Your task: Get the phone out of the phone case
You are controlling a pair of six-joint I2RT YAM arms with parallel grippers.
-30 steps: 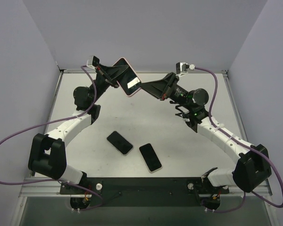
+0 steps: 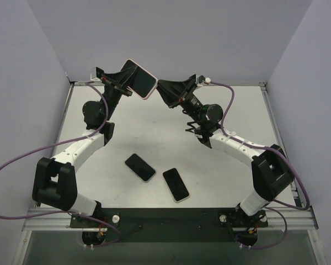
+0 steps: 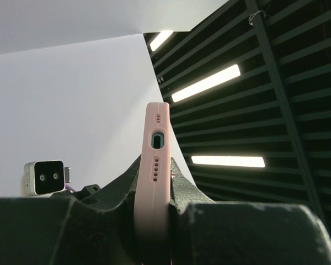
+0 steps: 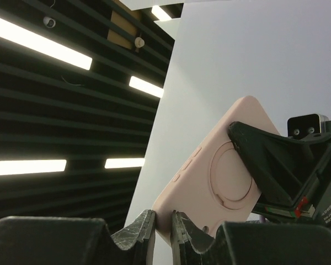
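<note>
A phone in a pink case (image 2: 143,81) is held up between the two arms near the back of the workspace, screen visible from above. My left gripper (image 2: 127,78) is shut on the case's body; its edge with the port fills the middle of the left wrist view (image 3: 158,165). My right gripper (image 2: 160,88) is shut on a corner of the case (image 4: 163,212). The right wrist view shows the pink back with a ring and side buttons. The phone appears to sit in the case.
Two dark phones lie on the white table (image 2: 220,176): one at front left (image 2: 140,167), one at front centre (image 2: 176,184). The table is otherwise clear. Walls stand on both sides and at the back.
The held phone and both grippers have shifted left and slightly toward the back, turning a little. The right arm has moved most, swinging leftward.
</note>
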